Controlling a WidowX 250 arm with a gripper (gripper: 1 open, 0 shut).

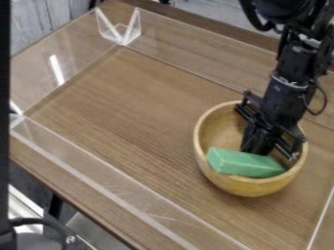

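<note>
A round wooden bowl (212, 138) sits at the right of the table, holding a green block (243, 164) that lies toward its front. My black gripper (276, 143) reaches down from the upper right into the back right of the bowl, behind the block. Its fingertips are dark and crowded together, so whether it grips anything is hard to see.
The wooden table (111, 107) is largely clear to the left of the bowl. A clear angular object (119, 27) stands at the back left. Dark parts of equipment show at the lower left edge.
</note>
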